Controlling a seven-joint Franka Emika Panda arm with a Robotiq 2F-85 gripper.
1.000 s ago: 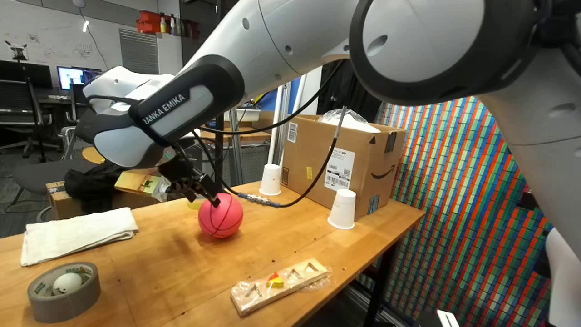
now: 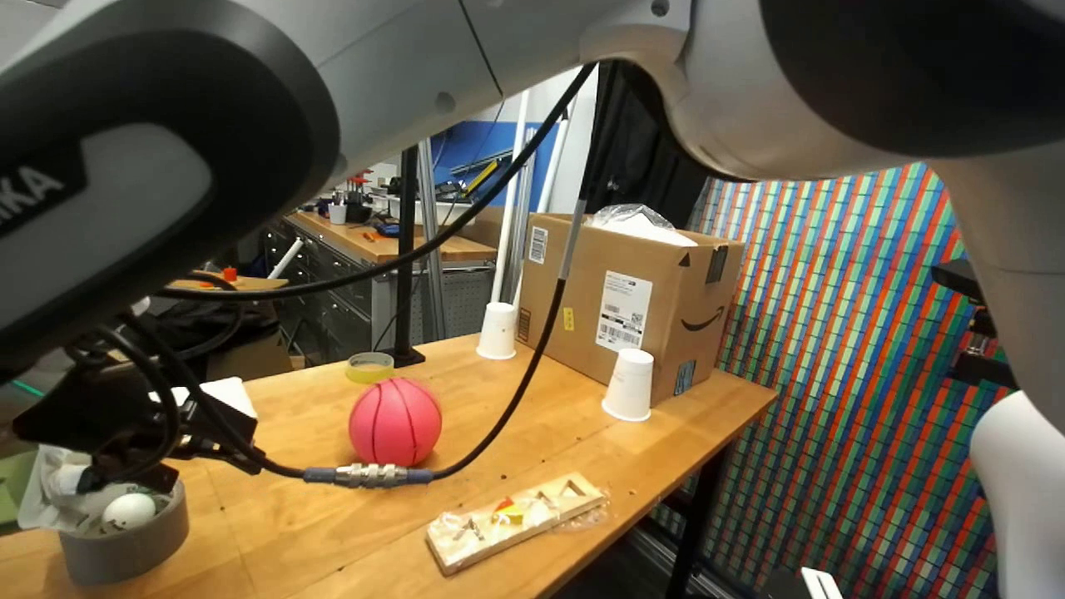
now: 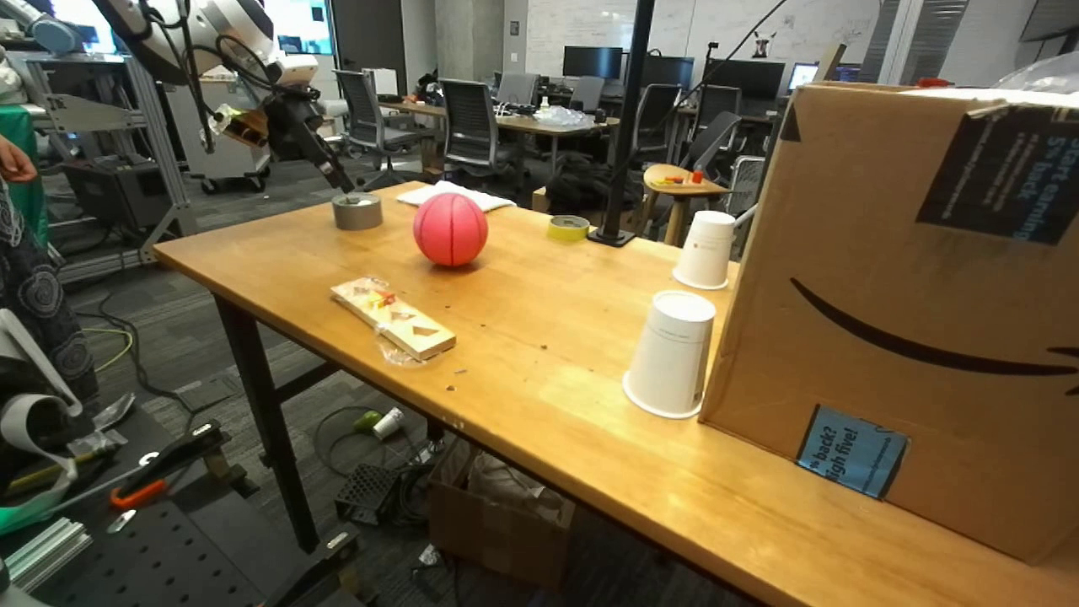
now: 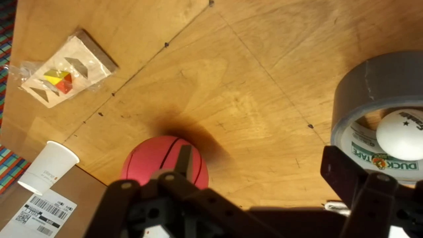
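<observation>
My gripper is open, its fingers spread wide with nothing between them. In exterior view 1 it hangs at the left, by the grey tape roll (image 2: pixel 120 544). The roll lies flat on the table with a white ball (image 2: pixel 130 511) inside its ring; both show at the right of the wrist view, close to the right-hand finger (image 4: pixel 341 174). A pink basketball-patterned ball (image 2: pixel 395 421) rests on the table to the right of the roll. In the wrist view the left-hand finger overlaps this ball. Behind the gripper, a folded white cloth (image 2: pixel 231 396) is mostly hidden.
A wooden shape puzzle (image 2: pixel 514 521) in clear wrap lies near the table's front edge. Two upturned white cups (image 2: pixel 629 384) stand beside a large cardboard box (image 2: pixel 569 289). A yellow tape roll (image 3: pixel 568 228) sits near the black post. Bare tabletop separates the puzzle from the cups.
The arm has swung left and toward exterior view 1, from beside the pink ball to the grey tape roll.
</observation>
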